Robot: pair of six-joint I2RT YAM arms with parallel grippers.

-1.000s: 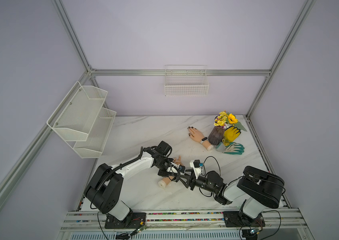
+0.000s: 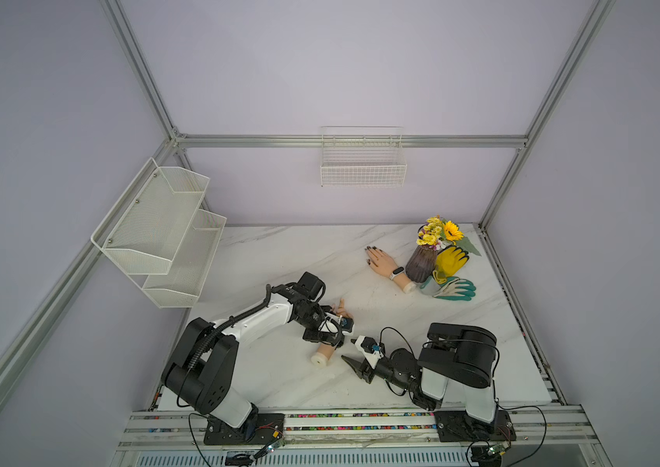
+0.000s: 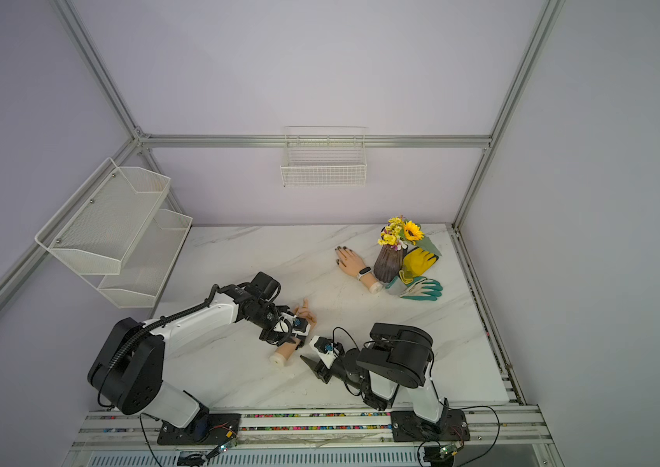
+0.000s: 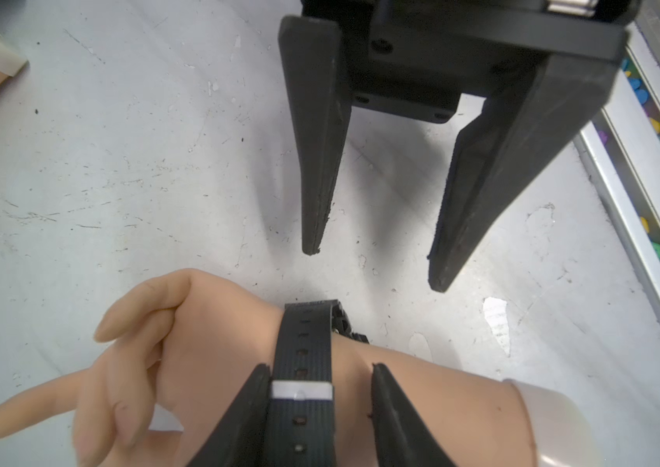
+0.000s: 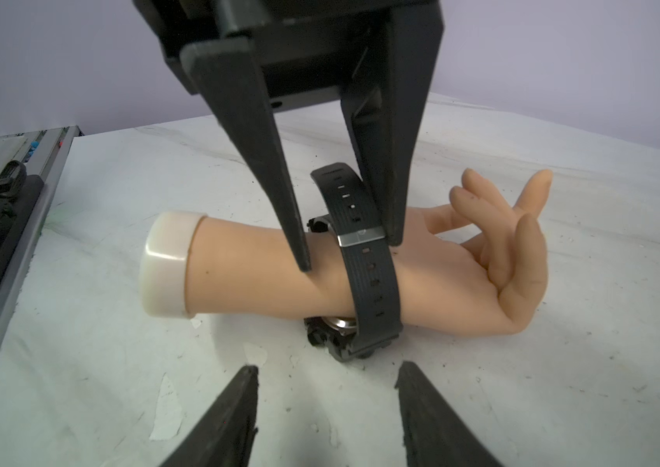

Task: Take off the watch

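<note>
A flesh-coloured model hand [image 4: 213, 366] lies on the table, a black watch strap [image 4: 302, 338] with a metal keeper round its wrist. In the right wrist view, the watch body [image 5: 341, 338] shows partly beneath the wrist [image 5: 267, 272]. My left gripper is over the wrist with the strap between its fingers, one finger [image 5: 279, 186] on each side of it. My right gripper stands open in front of the wrist, nothing between its fingers, low by the table.
A second model hand [image 2: 384, 264] wearing a watch lies at the back right, beside a flower vase [image 2: 420, 264] and gloves [image 2: 454, 288]. Mesh shelves [image 2: 166, 233] hang on the left wall. The back left of the table is clear.
My right gripper has drawn back toward the front, away from the left one, its arm folding in. The left arm has shifted only slightly.
</note>
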